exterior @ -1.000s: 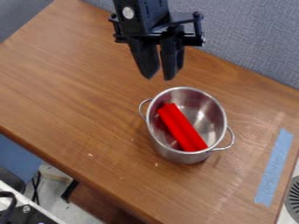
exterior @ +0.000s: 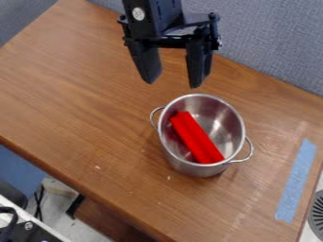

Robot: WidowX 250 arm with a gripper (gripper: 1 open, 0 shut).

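Observation:
A steel pot (exterior: 222, 116) with two wire handles stands on the wooden table (exterior: 89, 104), right of centre. Lying inside it at a slant is a red elongated object (exterior: 195, 137). My black gripper (exterior: 173, 77) hangs above and behind the pot, at the top of the view, its two fingers spread wide apart with nothing between them.
A strip of blue tape (exterior: 297, 180) is stuck on the table right of the pot. A grey padded wall (exterior: 265, 43) runs behind the table. The table's left part is bare. Cables lie beyond the near left edge.
Since a second ago my gripper's fingers have spread from close together to wide apart. Over the last second little has moved. The pot and red object are unchanged.

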